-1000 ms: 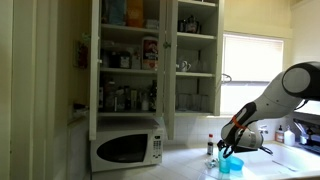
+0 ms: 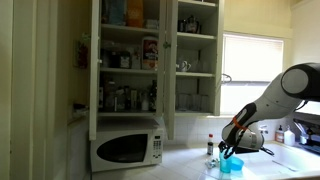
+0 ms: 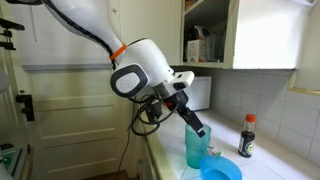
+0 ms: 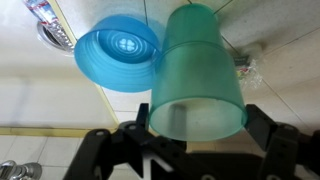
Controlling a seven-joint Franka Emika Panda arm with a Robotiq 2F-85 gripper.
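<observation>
A translucent green cup [image 4: 194,62] fills the middle of the wrist view, its open rim facing the camera. My gripper has one finger on each side of that rim, set wide apart. Whether the fingers press on the cup or only stand around it cannot be told. In exterior view 2 the cup [image 3: 197,146] is upright on the counter, with the gripper [image 3: 193,118] at its top from above. Beside it, touching or nearly so, sits a blue bowl [image 3: 220,168], also visible as a blue bowl [image 4: 118,53] in the wrist view.
A dark sauce bottle with a red cap [image 3: 247,136] stands on the counter [image 3: 270,160] near the tiled wall. A small clear item [image 4: 247,70] lies close to the cup. Farther along is a white microwave [image 2: 126,148] under open cabinet shelves [image 2: 130,75].
</observation>
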